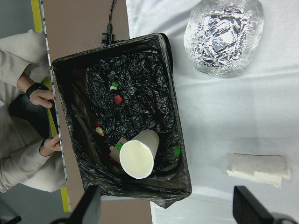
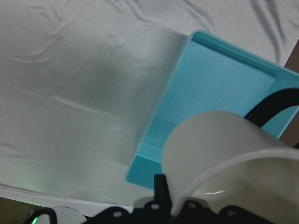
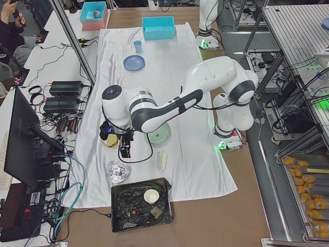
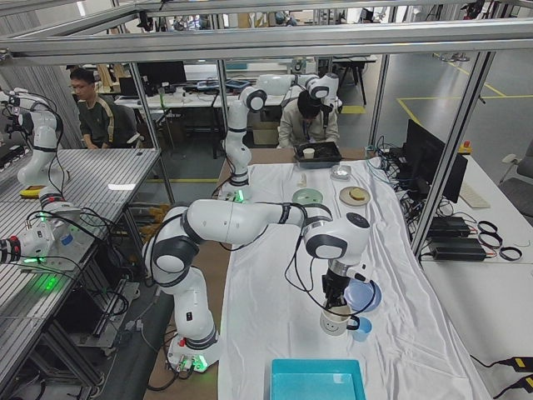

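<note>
My left gripper (image 3: 125,150) hangs above the sheet near the beige plate, fingers wide apart and empty in the left wrist view. Below it, a white cup (image 1: 139,158) stands upright in the black-lined bin (image 1: 172,102). My right gripper (image 4: 336,305) is shut on a white mug (image 2: 210,144) with a black handle, held over the area beside the light blue bin (image 2: 215,74).
A foil bowl (image 1: 223,39) and folded white cloth (image 1: 257,165) lie by the black bin. Green plate (image 3: 159,135), blue plate (image 3: 134,63) and small blue cup (image 4: 361,332) rest on the white sheet, whose middle is fairly clear.
</note>
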